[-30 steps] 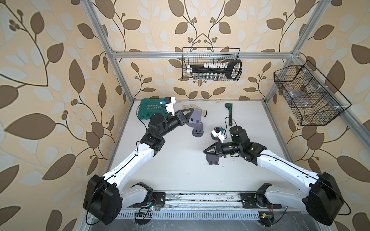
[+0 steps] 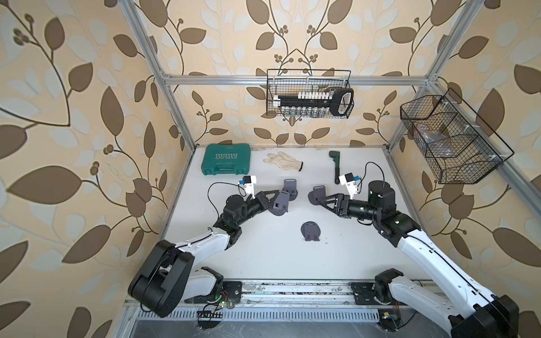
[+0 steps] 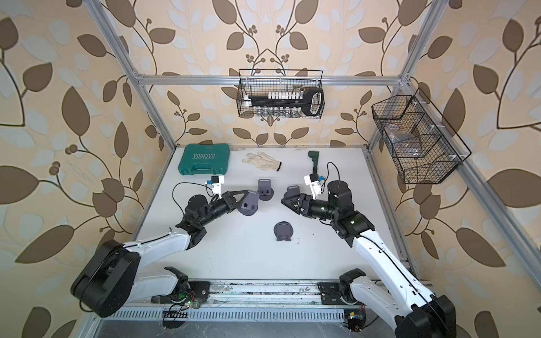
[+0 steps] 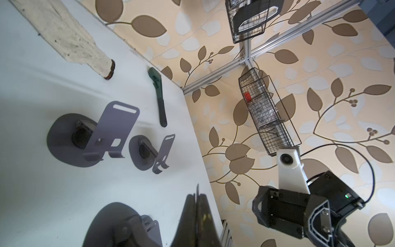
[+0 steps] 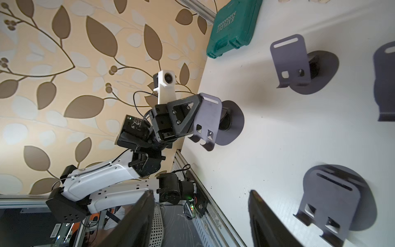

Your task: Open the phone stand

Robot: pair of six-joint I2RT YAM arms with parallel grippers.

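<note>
My left gripper (image 2: 272, 194) is shut on an upright phone stand (image 2: 281, 204), which it holds up above the table at centre-left. A second raised stand (image 3: 264, 186) stands just behind. A third (image 2: 319, 192) stands to the right, beside my right gripper (image 2: 325, 202), which is part open with nothing seen between its fingers. A fourth stand (image 5: 327, 199) lies low, nearly flat, in the front middle.
A green case (image 2: 225, 159), a glove (image 2: 284, 161) and a dark green-handled tool (image 2: 335, 166) lie along the back. Wire baskets hang on the walls. The front of the white table (image 2: 270, 253) is mostly clear.
My left gripper and the left stand have come down toward the front, from over the back stand to in front of it. My right arm has risen and moved right.
</note>
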